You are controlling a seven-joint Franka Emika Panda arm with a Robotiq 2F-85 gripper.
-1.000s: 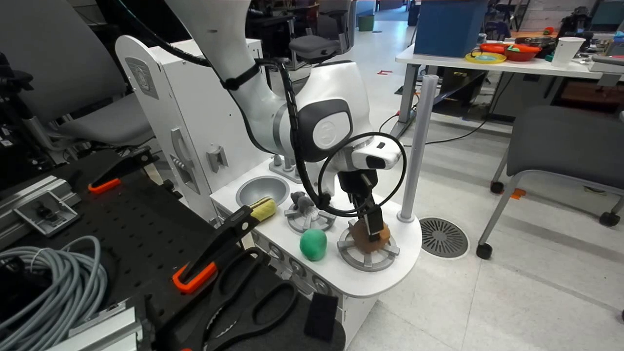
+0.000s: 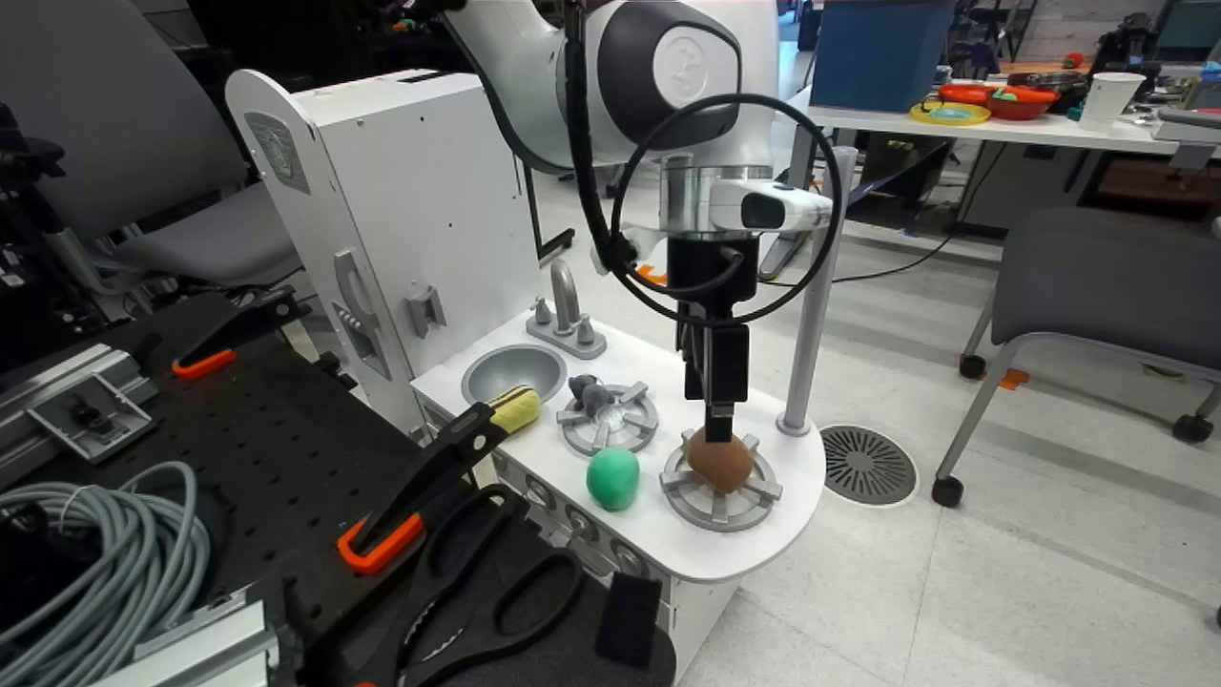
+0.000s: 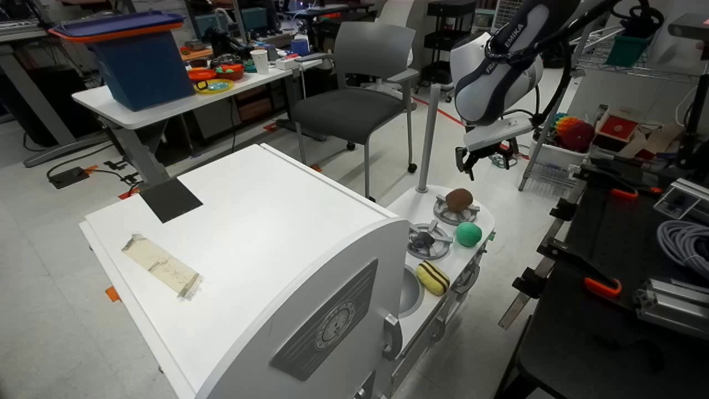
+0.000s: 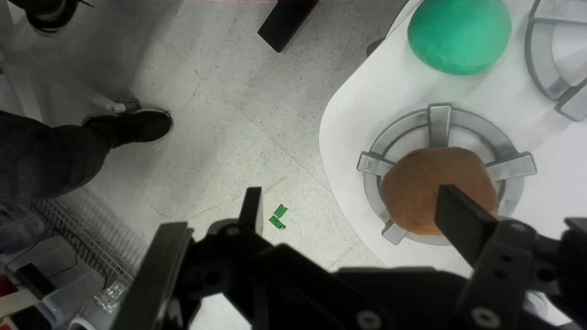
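A brown rounded plush [image 2: 718, 462] rests on the grey front burner [image 2: 718, 510] of a white toy kitchen. Above it hangs my gripper [image 2: 716, 426], open, its fingers pointing down. In the wrist view the fingers [image 4: 251, 211] stand wide apart, and only the right one overlaps the brown plush [image 4: 426, 181]; mostly floor shows between them. From the second exterior view, the gripper [image 3: 485, 163] is clear of the plush and higher up. Beside the burner sits a green ball-like toy [image 2: 613, 477]. A small grey toy [image 2: 590, 394] lies on the other burner [image 2: 609, 430].
A yellow, black-striped toy [image 3: 433, 277] lies by the sink [image 2: 512, 376]. An upright grey post [image 2: 815, 298] stands at the counter's end. The black cart [image 2: 286, 458] holds clamps, scissors and a cable coil. White counter [image 2: 664, 372] is bare between burners and faucet.
The arm has risen and straightened, lifting my gripper from down at the brown plush to above it. The plush remains on the same burner; the other toys have not moved.
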